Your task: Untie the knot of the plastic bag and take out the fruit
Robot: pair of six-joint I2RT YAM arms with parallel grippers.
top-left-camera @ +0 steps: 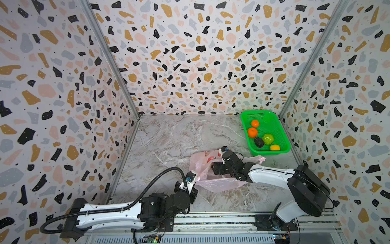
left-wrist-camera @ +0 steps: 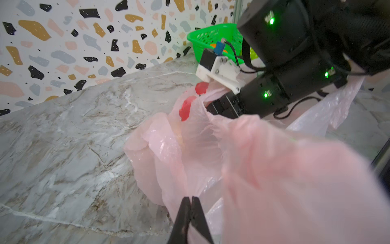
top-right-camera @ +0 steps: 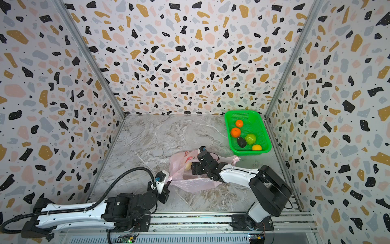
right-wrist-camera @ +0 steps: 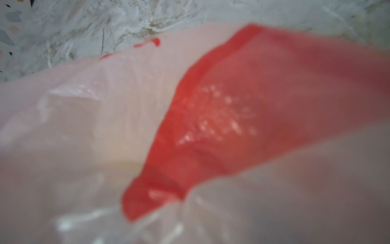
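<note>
A crumpled pink plastic bag with red print (top-left-camera: 211,183) lies opened at the front centre of the table. My left gripper is shut at its near left edge, with bag film against and around the fingertips. My right gripper (top-right-camera: 197,170) is down inside the bag; its fingers are hidden in the wrist views. In the right wrist view the film fills the picture, with a blurred pale yellowish shape (right-wrist-camera: 121,146) behind it. A pale round shape (top-right-camera: 187,166) also shows in the bag beside my right gripper.
A green basket (top-left-camera: 266,116) stands at the back right with several fruits: oranges (top-left-camera: 252,132), a green fruit (top-left-camera: 267,138), a dark fruit (top-left-camera: 258,142) and a yellow fruit (top-left-camera: 275,147). The table's back left is clear.
</note>
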